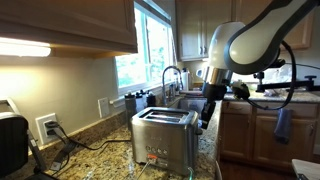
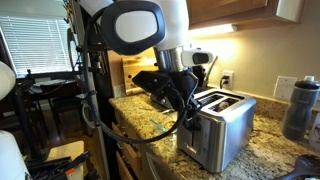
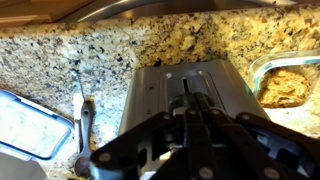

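Observation:
A brushed-metal toaster [image 1: 166, 140] stands upright on the granite counter, its slots facing up. In the second exterior view, my gripper [image 2: 188, 112] is at the end face of the toaster [image 2: 222, 135], close against it. The wrist view shows the dark gripper over the near end of the toaster [image 3: 145, 105], with its fingers close together. The gripper is shut. Its own body and the toaster hide what lies between the fingertips.
In the wrist view, a glass container [image 3: 285, 85] with tan food is on the right, and a blue-rimmed clear container [image 3: 28, 125] and utensils [image 3: 84, 120] lie left. A gray plastic bottle [image 2: 299, 108] stands behind the toaster. Cabinets [image 1: 75, 25] hang above the counter.

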